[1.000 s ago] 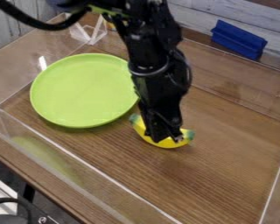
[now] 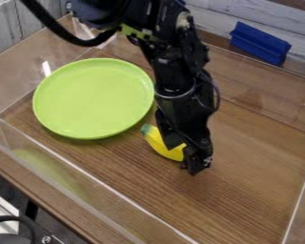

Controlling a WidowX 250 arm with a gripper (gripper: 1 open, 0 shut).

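My black gripper (image 2: 191, 152) is low over the table at the centre, its fingers down around a small yellow object (image 2: 163, 142) with a greenish end. The arm hides part of the object, and whether the fingers press on it is unclear. A large green plate (image 2: 81, 105) lies just to the left.
A blue block (image 2: 258, 44) sits at the back right by the white plank wall. The wooden table (image 2: 244, 172) is clear on the right and at the front. A dark cable lies at the lower left corner.
The gripper has moved slightly right and down over the yellow object, covering its right part, which showed earlier.
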